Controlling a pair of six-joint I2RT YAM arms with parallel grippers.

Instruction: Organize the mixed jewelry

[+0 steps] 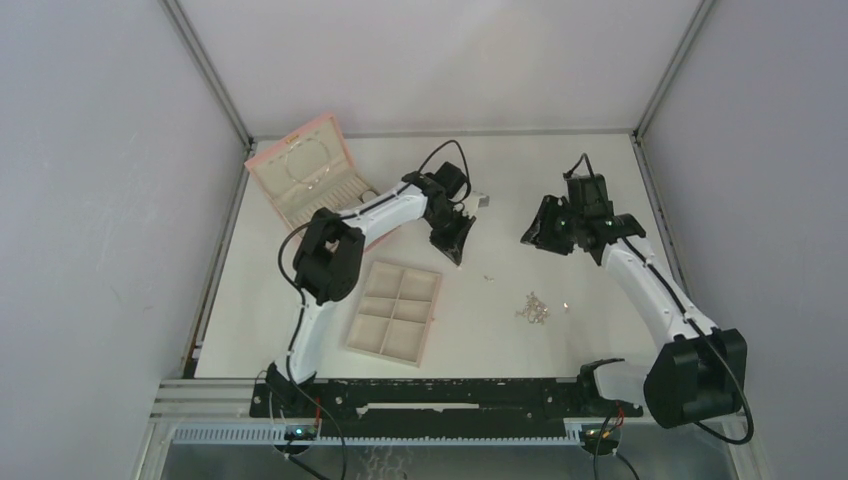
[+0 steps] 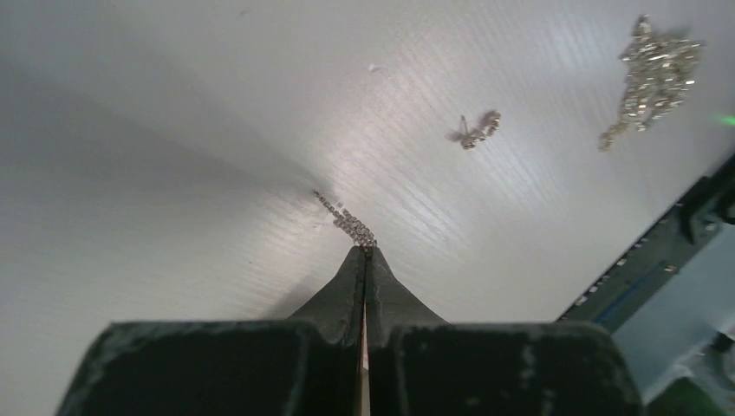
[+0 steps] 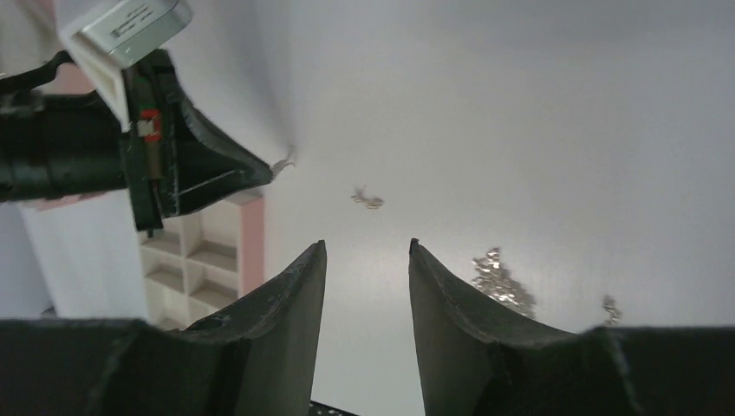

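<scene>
At the fingertips of my left gripper a thin, sparkly silver earring (image 2: 354,227) sticks out, and the fingers are shut on its end. In the top view this gripper (image 1: 458,262) is between the pink jewelry box (image 1: 285,158) and the loose pieces. A second small earring (image 2: 479,132) lies on the table beyond it. Farther right rests a tangled heap of chain (image 1: 534,308), with another small piece (image 1: 566,307) beside it. My right gripper hovers open above the table, nothing between its fingers.
The pink compartment tray (image 1: 433,320) stands in front of the left arm; its visible compartments look empty. The jewelry box stands open behind it, partly covered by the left arm. White table (image 1: 560,165) is bare at the back between the arms.
</scene>
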